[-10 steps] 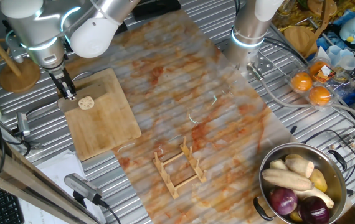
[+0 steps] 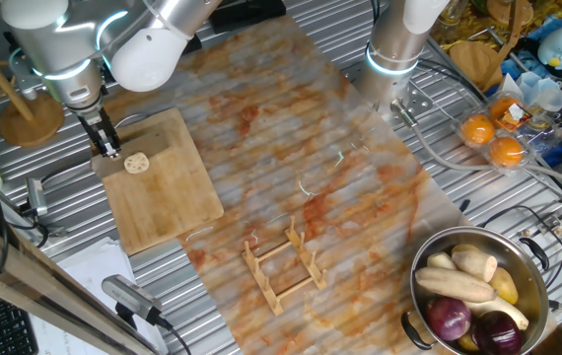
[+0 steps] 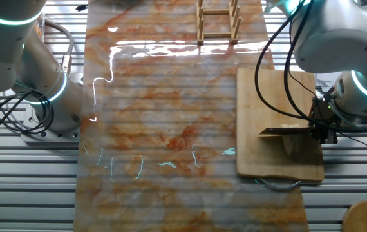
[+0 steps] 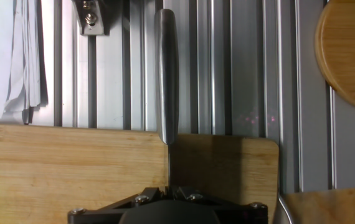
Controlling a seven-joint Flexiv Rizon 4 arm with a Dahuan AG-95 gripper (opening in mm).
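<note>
A knife stands on edge in the wrist view, its grey metal handle reaching beyond the board's edge and its thin blade running down between my fingertips. My gripper looks shut on that blade. From the second exterior view, the dark blade points left over the cutting board, away from my gripper. A pale round slice with holes, like lotus root, appears just beside my gripper in the first exterior view. Whether the blade touches the slice cannot be made out.
A small wooden rack stands on the marbled mat. At the front right is a steel pot of vegetables. My own arm's base stands at the mat's far side. Mid-mat is clear. Cables hang near my arm.
</note>
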